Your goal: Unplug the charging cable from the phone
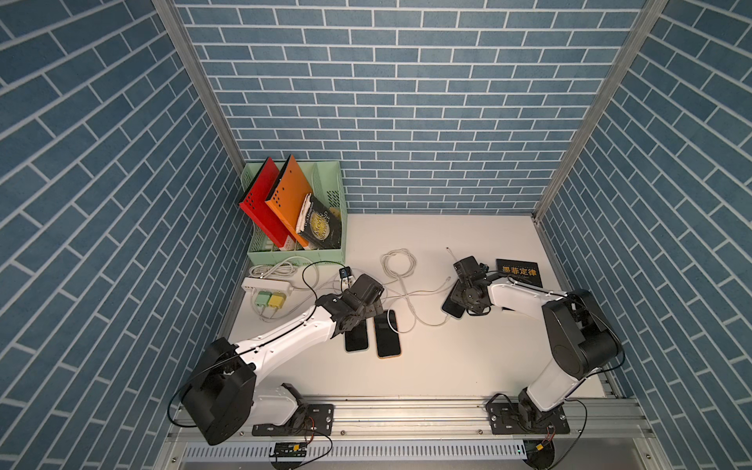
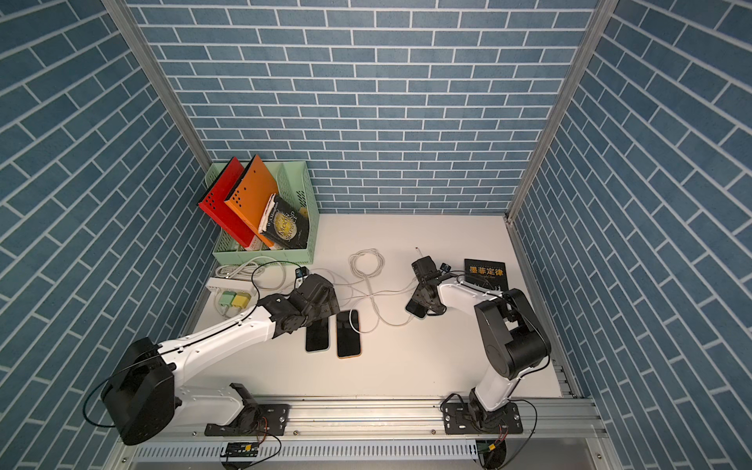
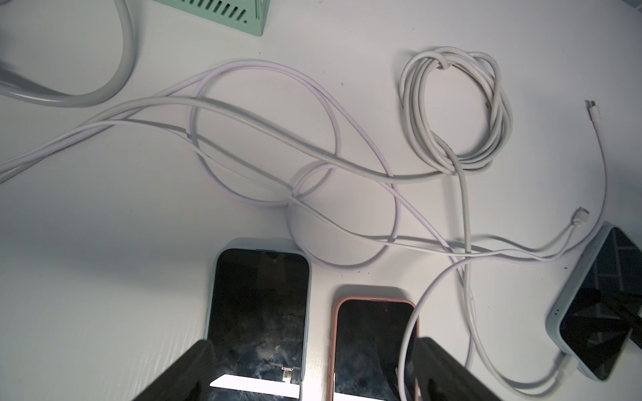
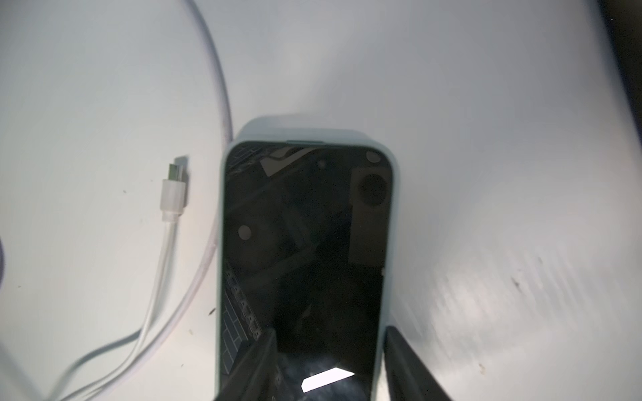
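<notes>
The phone in a pale blue case [image 4: 301, 220] lies on the table under my right gripper, which stands part open. In the right wrist view, one fingertip overlaps the dark screen and the other is at the phone's right edge; whether they touch cannot be told. In the left wrist view, a white cable connector [image 3: 567, 366] sits at the lower end of this phone [image 3: 602, 300]. The right wrist view does not show that end. My left gripper is open above two other phones, a blue-cased one [image 3: 257, 314] and an orange-cased one [image 3: 374, 341].
Beside the phone lies a loose cable plug [image 4: 173, 193]. A coiled cable [image 3: 411, 113] and several crossing cables cover the middle. A green bin [image 1: 297, 257] and a power strip [image 1: 262, 283] stand left; a black book [image 1: 519, 270] lies right. The front right is clear.
</notes>
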